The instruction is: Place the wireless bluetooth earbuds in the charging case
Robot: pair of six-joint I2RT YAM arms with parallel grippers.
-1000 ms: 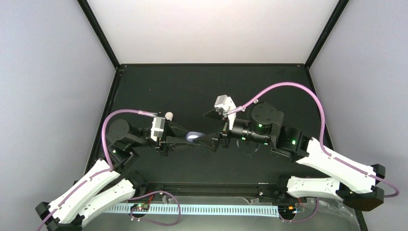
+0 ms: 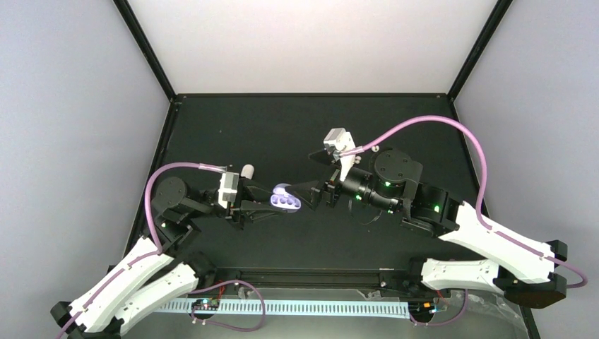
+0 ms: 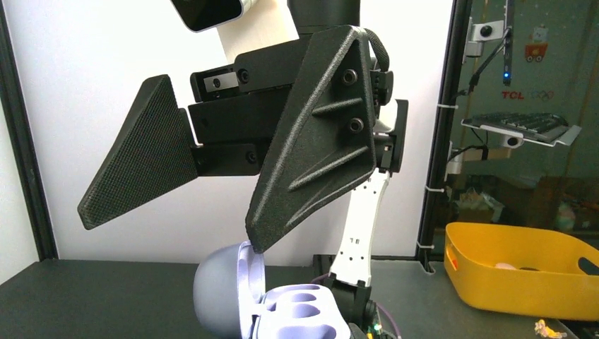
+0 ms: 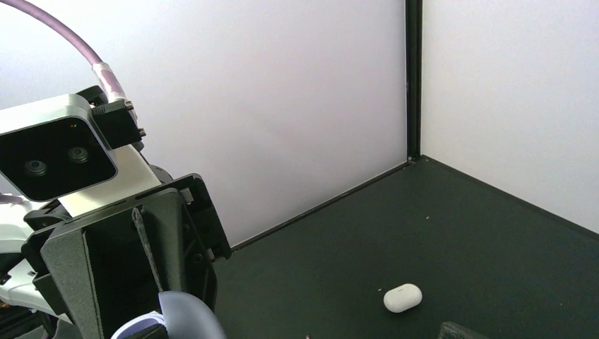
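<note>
A pale lavender charging case is held up between the two arms by my left gripper, which is shut on it. Its rounded lid stands open, and several wells show inside. My right gripper is open, its fingers wide apart with nothing between them. One of its fingertips reaches the rim of the raised lid and appears to touch it. A small white rounded piece lies on the table behind the left gripper; I cannot tell whether it is an earbud.
The black table is clear around the arms except for a few small white pieces. Pale walls enclose it. A yellow basket appears at the right of the left wrist view, beyond the dark frame post.
The case's lid has swung from looking closed to open, uncovering the wells. My right gripper has moved slightly up and right in the top view. The left gripper has shifted slightly left.
</note>
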